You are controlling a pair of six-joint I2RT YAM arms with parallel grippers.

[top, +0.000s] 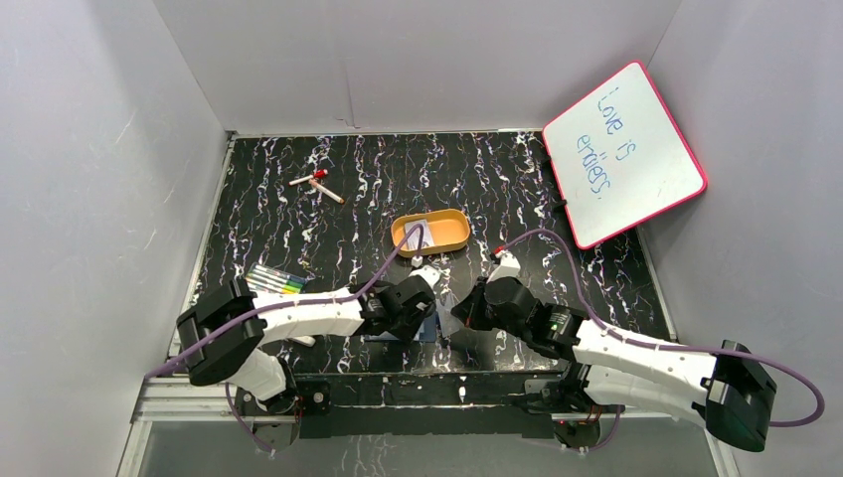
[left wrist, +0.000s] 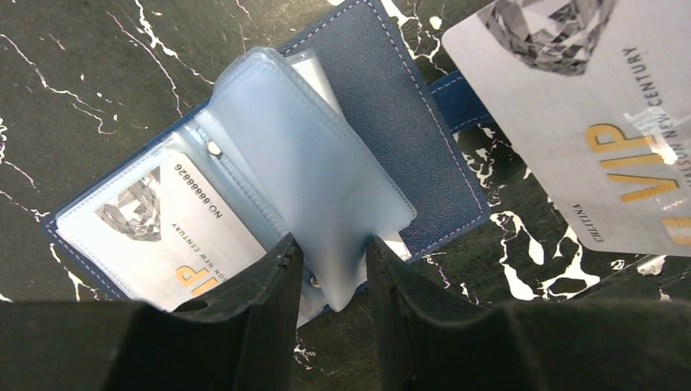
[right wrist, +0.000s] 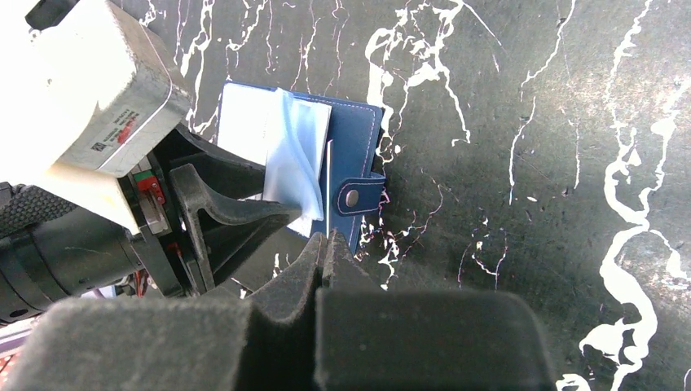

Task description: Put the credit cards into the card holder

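The card holder lies open on the table, its navy cover point(left wrist: 399, 130) bare on one side. One white VIP card point(left wrist: 155, 220) sits under a clear pocket. A loose clear sleeve point(left wrist: 301, 147) stands up from the holder, its lower edge reaching between the parted fingers of my left gripper. My right gripper is shut on a second VIP card, which appears edge-on in the right wrist view, upright beside the sleeve and over the cover. From above, the left arm hides most of the holder.
An orange tray point(top: 453, 232) with white cards point(top: 419, 237) inside stands behind the grippers. Marker pens point(top: 272, 280) lie at left, loose markers point(top: 326, 191) farther back. A whiteboard point(top: 626, 154) leans at right. Both grippers are close together.
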